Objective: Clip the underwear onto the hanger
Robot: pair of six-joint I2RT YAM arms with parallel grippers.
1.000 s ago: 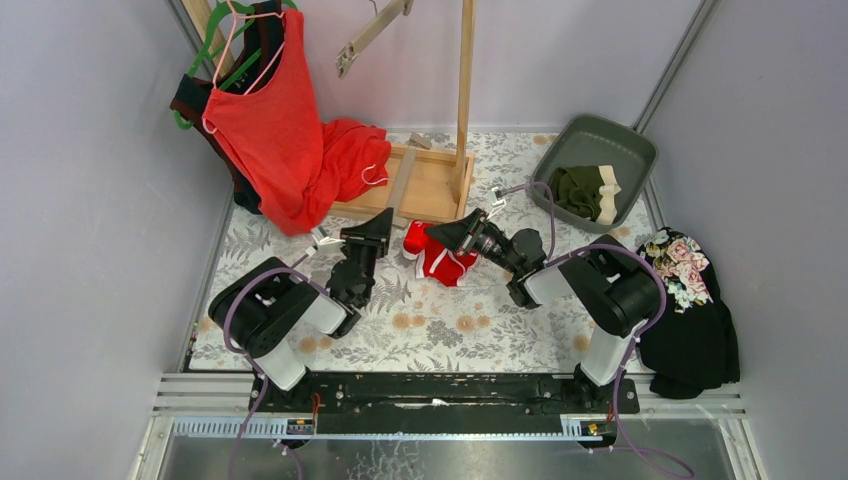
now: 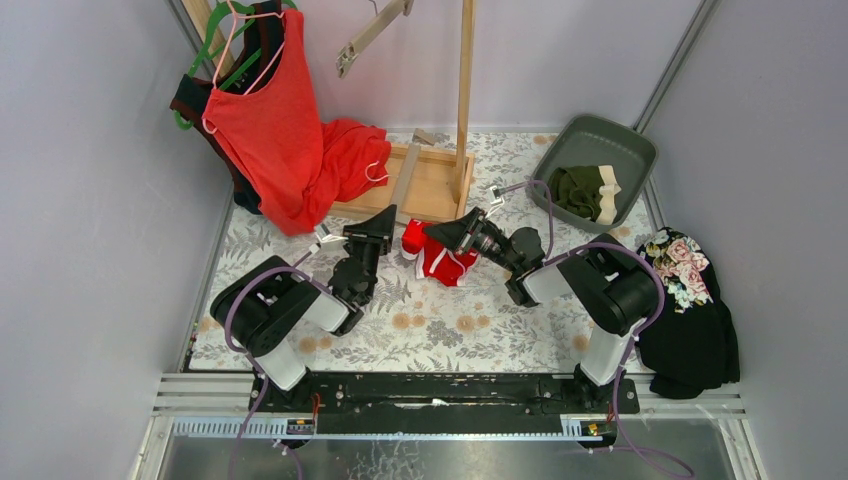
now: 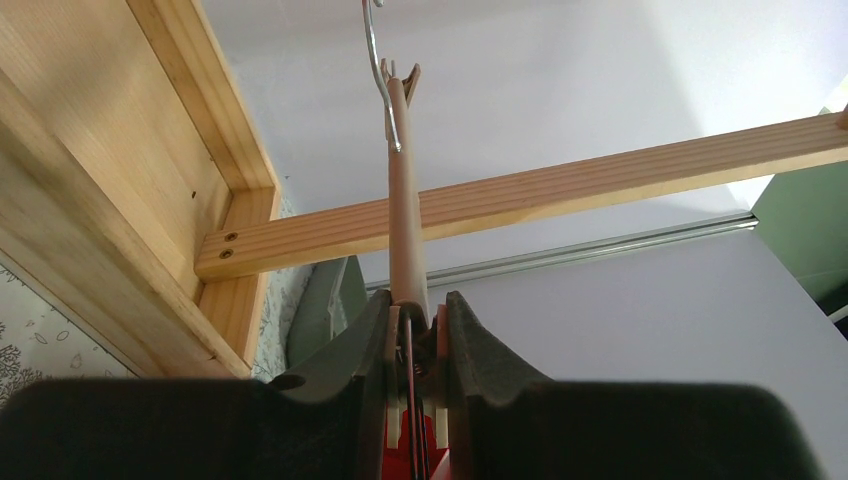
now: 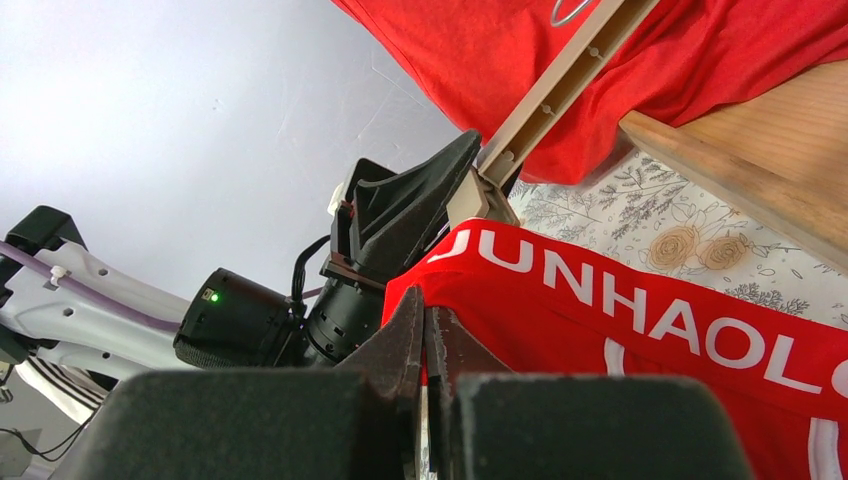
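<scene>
A beige clip hanger [image 3: 405, 190] stands out from my left gripper, which is shut on its near clip end; in the top view it reaches over the wooden tray. The red underwear [image 4: 640, 330] with a white-lettered waistband is pinched at a corner by my shut right gripper. In the right wrist view that corner lies just below and in front of the hanger's clip [image 4: 480, 200]. In the top view the underwear [image 2: 448, 268] hangs between the two grippers.
Wooden rack with tray [image 2: 430, 190] behind; red tank top [image 2: 270, 140] and dark garments at back left; another hanger [image 2: 370, 35] above. Grey bin [image 2: 630, 150] with green cloth at back right; black floral garment [image 2: 690, 330] at far right. Front middle of the table is clear.
My left gripper has shifted very slightly toward the back. The right arm and underwear look unchanged.
</scene>
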